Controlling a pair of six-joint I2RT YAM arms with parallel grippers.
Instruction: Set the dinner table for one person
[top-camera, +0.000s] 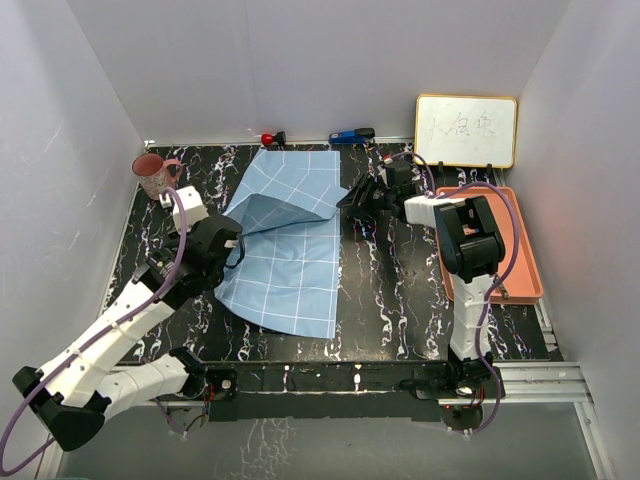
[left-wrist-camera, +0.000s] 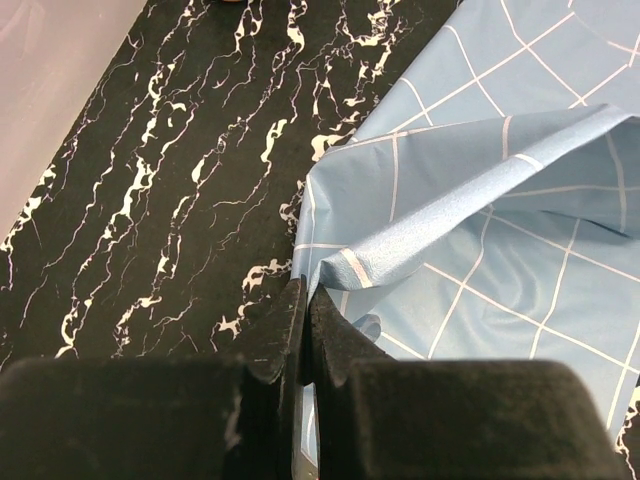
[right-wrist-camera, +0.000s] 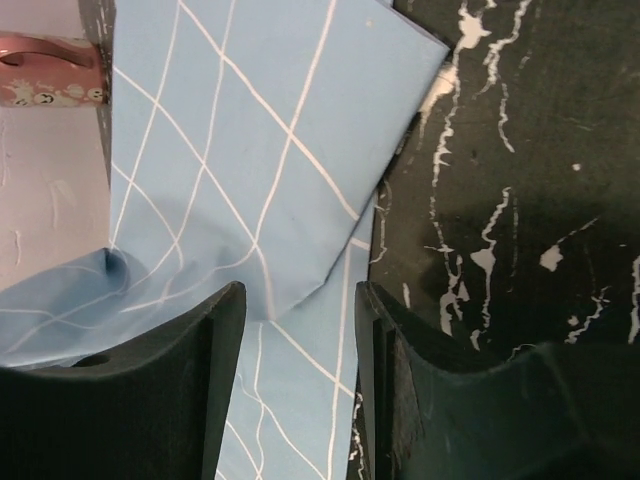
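Note:
A light blue cloth with white grid lines (top-camera: 285, 285) lies on the black marbled table, with a raised fold (top-camera: 275, 212) across its middle. My left gripper is shut on the cloth's left edge, where the lifted fold runs into the fingertips. At the cloth's right side, my right gripper is open. Its fingers straddle the cloth's right edge in the right wrist view, and nothing is gripped. On the right, an orange tray (top-camera: 528, 265) is partly covered by the right arm; a dark utensil (top-camera: 501, 288) shows in it.
A red patterned mug (top-camera: 152, 174) stands at the back left. Along the back edge are a small red and black object (top-camera: 272, 139) and a blue and black one (top-camera: 352, 136). A whiteboard (top-camera: 466, 130) leans at the back right. Bare table lies between cloth and tray.

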